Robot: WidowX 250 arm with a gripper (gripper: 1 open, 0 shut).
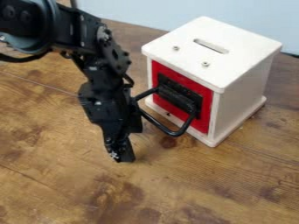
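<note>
A white wooden box (pixel 239 87) stands on the right, with a slot and screws on its top and a red front panel (pixel 163 72) carrying a black fitting (pixel 181 98) with a black looped handle. My black arm comes from the upper left, and its gripper (pixel 121 150) points down, low over the wooden table just left of and in front of the box. The fingertips overlap in this view, so whether they are open or shut is unclear. The handle reaches close to the gripper's body; whether they touch cannot be told.
The wooden table (pixel 222 192) is bare in front of the box and along the left side. A pale wall rises behind the table at the top right.
</note>
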